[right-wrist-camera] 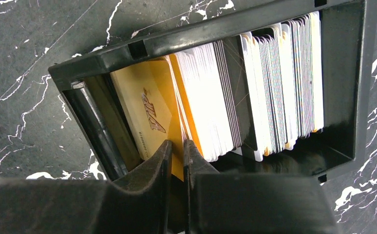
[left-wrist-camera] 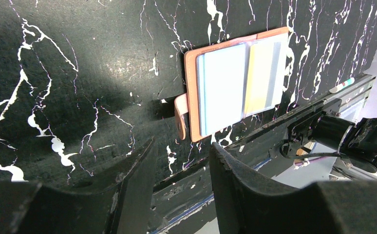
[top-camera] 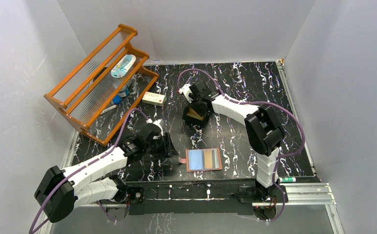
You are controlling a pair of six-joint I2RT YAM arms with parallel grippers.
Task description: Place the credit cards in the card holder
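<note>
The open card holder [top-camera: 191, 160] lies at the table's front, brown-edged with pale sleeves and a strap on its left; its blue-white sleeve [left-wrist-camera: 224, 87] shows in the left wrist view. A black box [right-wrist-camera: 359, 92] holds rows of upright cards. Foremost on the box's left side stands a gold card [right-wrist-camera: 140, 109], leaning. My right gripper is over the box, its fingers slightly apart, with part of the gold card visible through the narrow gap; firm contact is not clear. Left of the holder, my left gripper stands open and empty.
A wooden rack [top-camera: 101, 83] with clear panels and a few items fills the back left. Beside it lies a small cream box [top-camera: 154, 99]. The table's right side is clear, apart from a green-white tube [top-camera: 287, 179] at the front edge.
</note>
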